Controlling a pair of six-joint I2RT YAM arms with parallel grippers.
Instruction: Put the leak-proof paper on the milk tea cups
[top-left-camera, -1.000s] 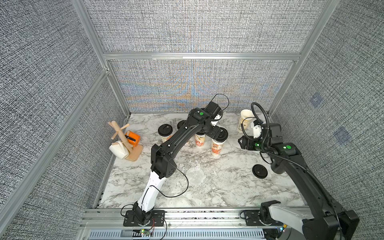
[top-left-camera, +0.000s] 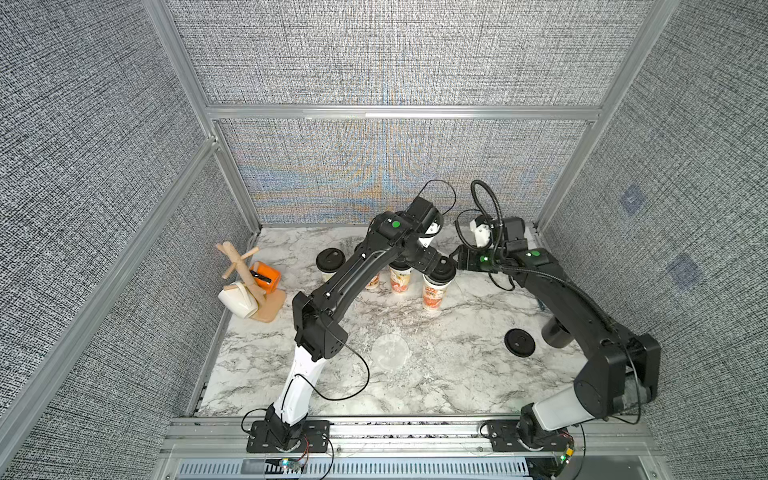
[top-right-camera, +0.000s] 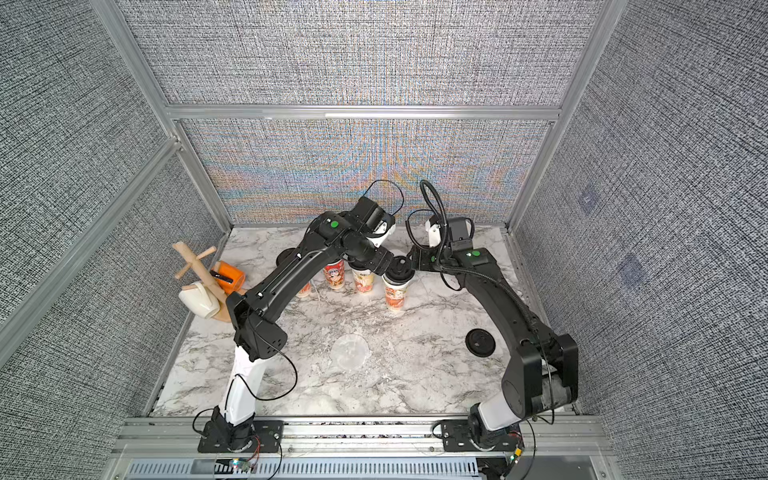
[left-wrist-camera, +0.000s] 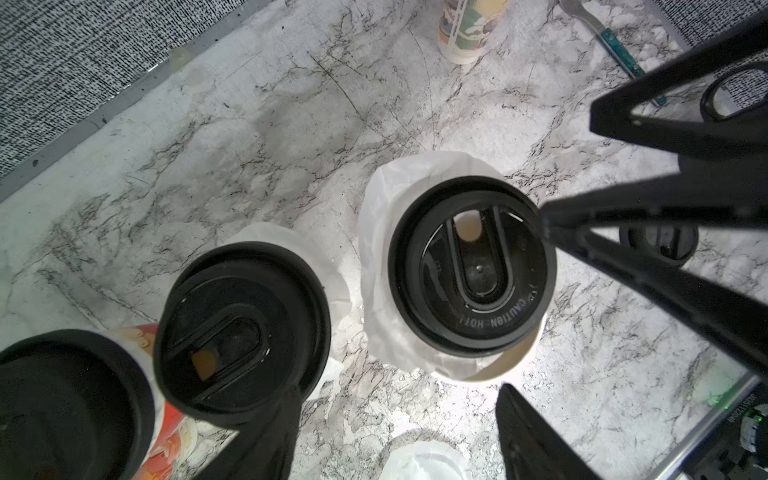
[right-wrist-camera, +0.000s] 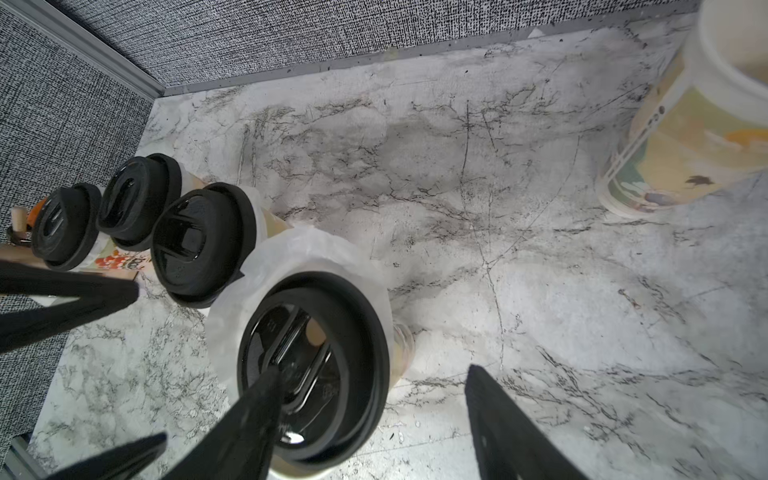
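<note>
At the right end of a row of lidded cups stands a patterned cup (top-left-camera: 433, 297) topped with a black lid (left-wrist-camera: 473, 264). White leak proof paper (left-wrist-camera: 380, 240) spreads out from beneath this lid, and a bit of cup rim (left-wrist-camera: 516, 361) shows uncovered at one side. My left gripper is open above the cups, its fingers apart and empty. From the right, my right gripper has come close to the lid, fingers parted; whether it touches the lid I cannot tell. A round sheet of paper (top-left-camera: 391, 352) lies flat on the table.
Other lidded cups, such as one with a black lid (right-wrist-camera: 200, 244), stand to the left. An open cup (right-wrist-camera: 680, 136) is at the back right. A loose black lid (top-left-camera: 520, 342) lies front right, and a wooden rack (top-left-camera: 268, 305) stands far left. The front middle is mostly clear.
My right arm has swung left and toward the back, up to the rightmost lidded cup, and now covers the open cup in the top left view. My left arm has shifted only slightly.
</note>
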